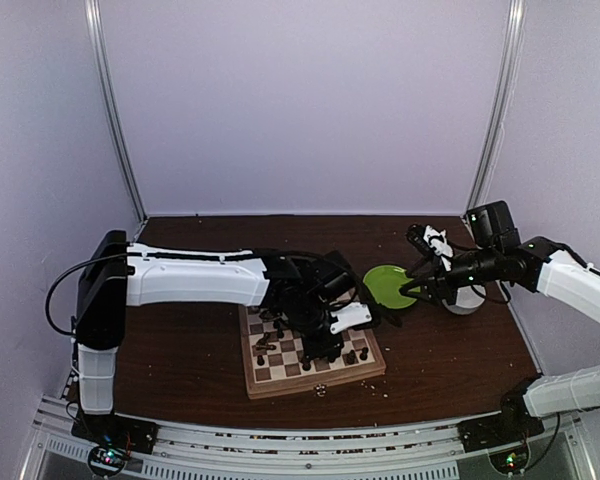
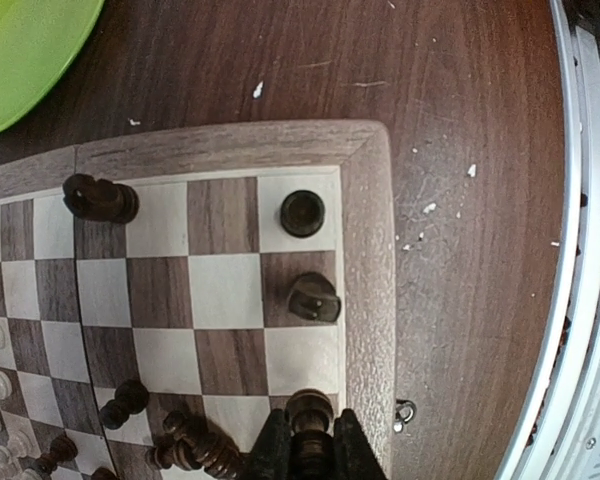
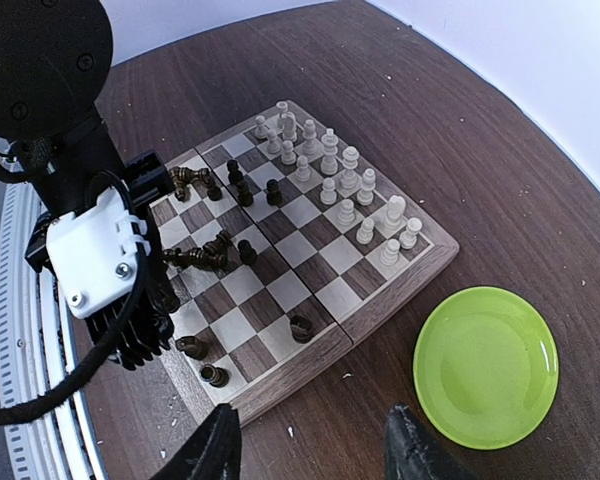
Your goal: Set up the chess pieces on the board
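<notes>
My left gripper is shut on a dark chess piece (image 2: 310, 404), held over the board's near-edge row; whether its base touches the board, I cannot tell. On that row a dark round piece (image 2: 302, 213) stands in the corner square, with a dark knight-like piece (image 2: 315, 298) beside it. Several dark pieces (image 3: 197, 257) lie or stand scattered over the near half of the chessboard (image 3: 404, 284). White pieces (image 3: 350, 165) stand in rows at the far side. My right gripper is open and empty, away from the board to the right.
A green plate (image 1: 385, 286) sits right of the board, beside the right gripper. Behind that arm, a white bowl (image 1: 464, 300) is partly hidden. A small metal clasp (image 2: 405, 412) shows at the board's front edge. The table's left part is clear.
</notes>
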